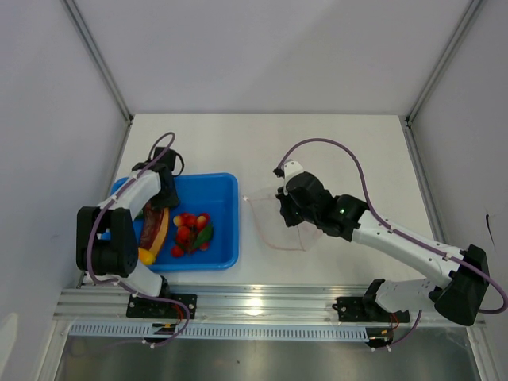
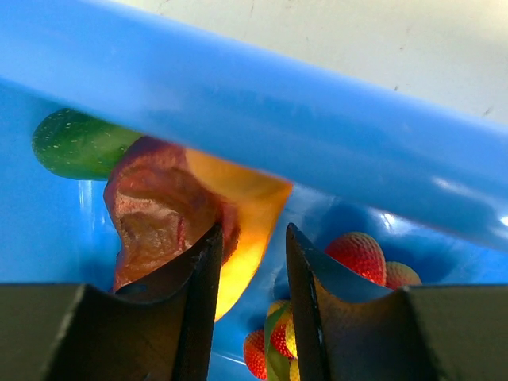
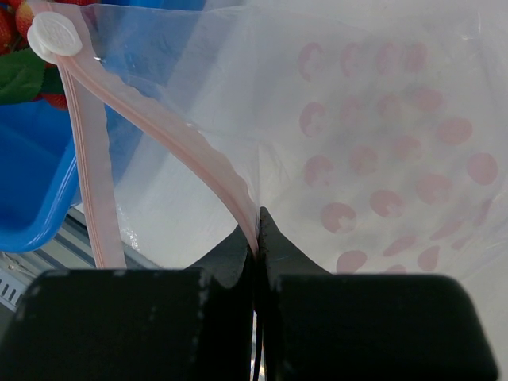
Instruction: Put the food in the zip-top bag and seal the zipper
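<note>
My left gripper is open over the blue tray (image 1: 230, 226), pointing down at its left side. A dark red and orange-yellow food piece (image 2: 250, 246) lies below, partly under the left finger (image 2: 205, 274); nothing is held. A green vegetable (image 2: 79, 147) lies beside that piece. Red strawberries (image 1: 184, 234) rest in the tray's middle, a yellow item (image 1: 146, 256) near its front. In the right wrist view, my right gripper is shut on the pink zipper edge of the clear bag (image 3: 357, 143). The white slider (image 3: 55, 36) sits at the zipper's far end, where the bag's mouth gapes.
The tray's rim (image 2: 262, 103) crosses the left wrist view close to the camera. White table (image 1: 246, 151) is bare behind the tray and bag. A metal rail (image 1: 254, 298) runs along the front edge.
</note>
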